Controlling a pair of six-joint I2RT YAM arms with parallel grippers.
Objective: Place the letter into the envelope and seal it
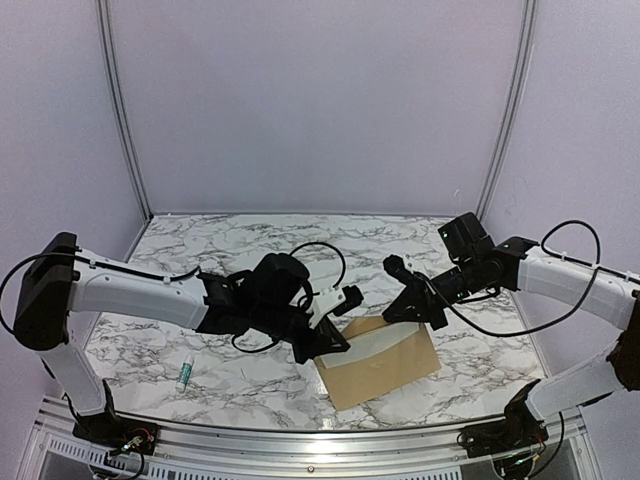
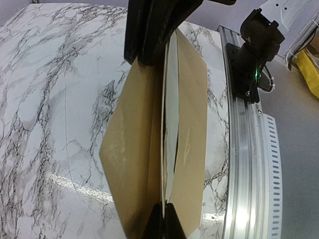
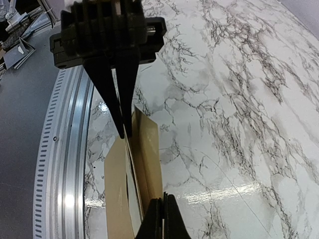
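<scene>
A brown envelope (image 1: 375,380) is held between my two grippers over the front middle of the marble table, with the white letter (image 1: 385,338) showing along its opening. My left gripper (image 1: 335,350) is shut on the envelope's left end at its edge, seen end-on in the left wrist view (image 2: 163,211). My right gripper (image 1: 410,315) is shut on the other end of the same edge; the right wrist view (image 3: 162,204) shows the thin edge running between the fingers. The flap stands open beside the letter.
A glue stick (image 1: 185,373) lies at the front left of the table (image 1: 220,240). The back of the table is clear. A metal rail (image 1: 280,432) runs along the front edge.
</scene>
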